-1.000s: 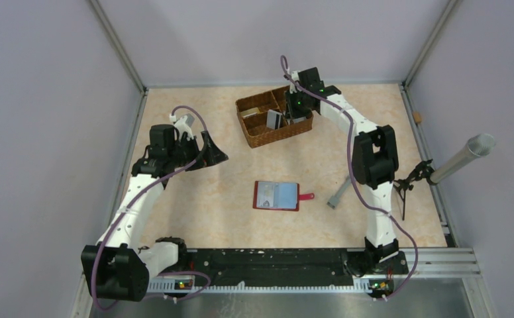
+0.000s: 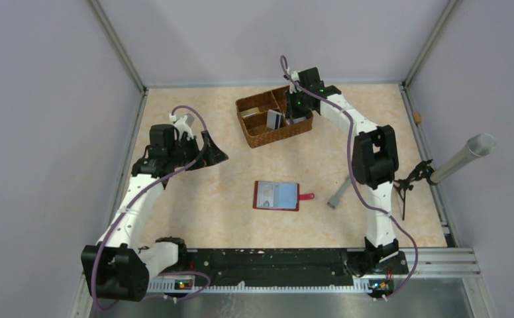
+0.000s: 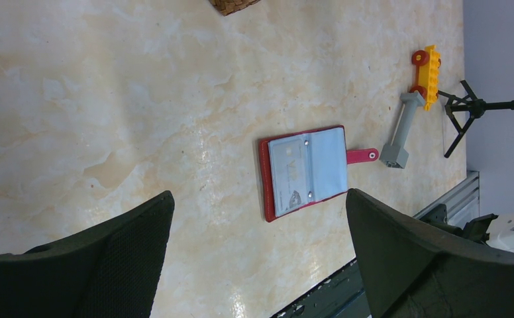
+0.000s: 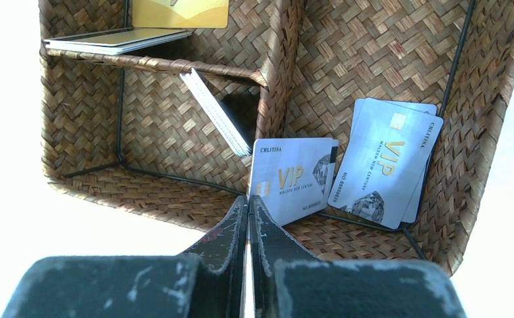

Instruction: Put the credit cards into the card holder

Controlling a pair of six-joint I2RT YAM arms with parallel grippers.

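A woven basket (image 2: pixel 262 138) at the back holds cards. In the right wrist view, silver VIP cards (image 4: pixel 387 162) lie in the right compartment, another silver card (image 4: pixel 293 173) stands at its left beside my shut right gripper; I cannot tell whether anything is between the fingertips. A white-edged stack (image 4: pixel 214 109) leans in the lower left compartment, gold cards (image 4: pixel 178 13) sit above. The open red card holder (image 2: pixel 275 196), with clear sleeves, lies at the front centre. My left gripper is open over the table at the left, empty.
A grey post-like piece (image 3: pixel 403 132), a yellow toy car (image 3: pixel 429 76) and a black stand (image 3: pixel 469 106) lie at the right. The table between basket and card holder is clear, as is the area around the holder's left.
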